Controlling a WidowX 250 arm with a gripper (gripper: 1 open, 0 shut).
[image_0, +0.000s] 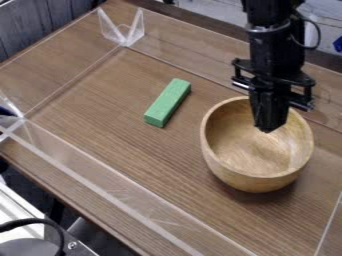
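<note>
My black gripper (273, 118) hangs over the back part of a round wooden bowl (249, 165) on the right of the table, its fingers pointing down; it looks shut, with nothing visible between the fingers. A green block (167, 102) lies flat to the left of the bowl.
The wooden table (94, 130) is mostly clear on the left and front. A clear plastic piece (122, 32) stands at the back left. Cables and black hardware lie at the lower left edge.
</note>
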